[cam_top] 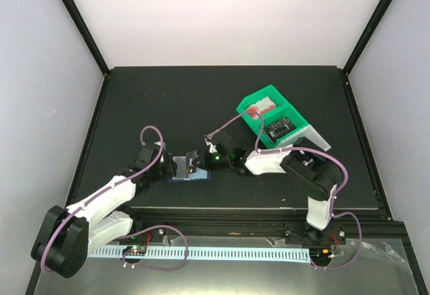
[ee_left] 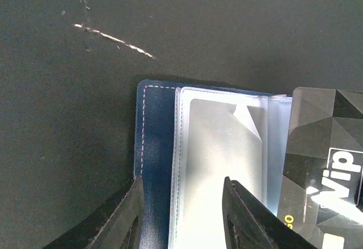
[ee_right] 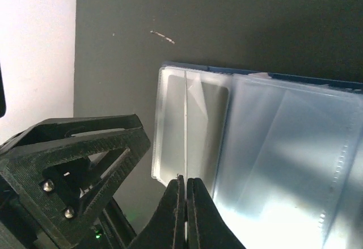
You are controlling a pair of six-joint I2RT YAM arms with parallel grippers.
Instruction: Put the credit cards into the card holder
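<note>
The dark blue card holder lies spread on the black table with its clear sleeves turned up. A dark grey card with white lettering is gripped by my right gripper, which is shut on it. In the right wrist view that card shows edge-on as a thin line, over the holder's leftmost sleeve. My left gripper hangs open above the holder's left sleeve, nothing between its fingers. In the top view both grippers meet closely around the holder, partly covering it.
At the right a green tray holds a red and white card and dark cards in separate compartments. A white tray part adjoins it, partly under the right arm. The back left of the table is bare.
</note>
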